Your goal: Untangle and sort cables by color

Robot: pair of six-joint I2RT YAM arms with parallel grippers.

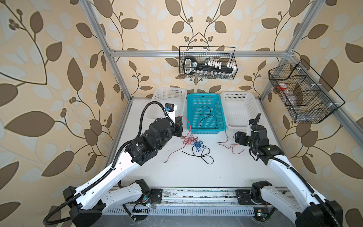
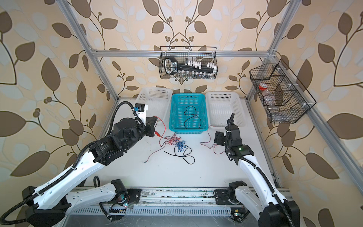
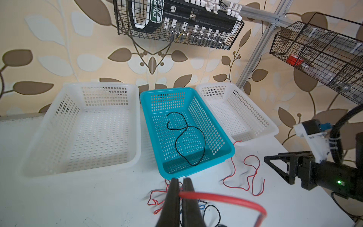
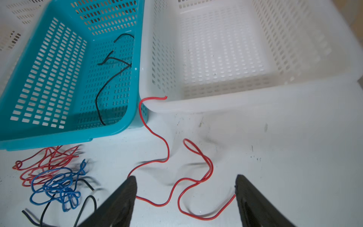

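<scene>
My left gripper is shut on a red cable (image 3: pixel 226 198), lifted over the table, its length trailing down beside the red tangle (image 4: pixel 49 162). A blue tangle (image 4: pixel 62 187) and a loose black cable (image 1: pixel 204 157) lie just in front of it. Another red cable (image 4: pixel 196 181) lies in loose loops on the right, one end against the white basket rim. A black cable (image 4: pixel 109 79) lies inside the teal basket (image 4: pixel 79 134). My right gripper is open above the loose red loops, nothing between its fingers.
White baskets (image 3: pixel 132 113) flank the teal one at the back. Wire baskets (image 1: pixel 208 75) hang on the frame above and at the right. The front of the table is mostly clear.
</scene>
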